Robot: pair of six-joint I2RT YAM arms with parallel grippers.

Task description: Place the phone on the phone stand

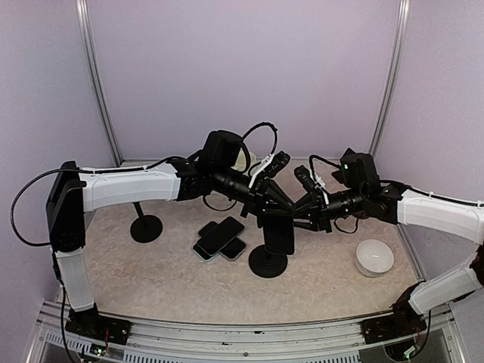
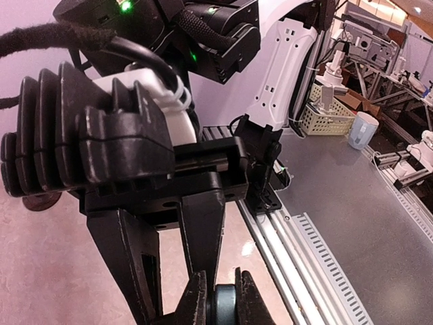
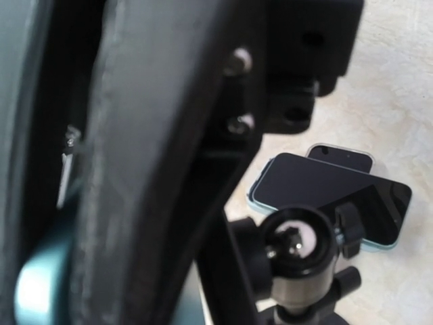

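A dark phone (image 1: 278, 236) stands upright above the round black base of a stand (image 1: 268, 265). My left gripper (image 1: 271, 211) reaches its top from above; in the left wrist view a teal edge (image 2: 225, 304) sits between its shut fingertips. My right gripper (image 1: 301, 219) meets the phone's right side; its blurred fingers fill the right wrist view beside a teal edge (image 3: 40, 284). The stand's ball joint (image 3: 298, 250) shows below them. How far the phone rests on the stand is hidden.
Several phones (image 1: 221, 237) lie stacked left of the stand. A second black stand (image 1: 146, 231) is at the left, a white bowl (image 1: 373, 257) at the right front. The front of the table is otherwise clear.
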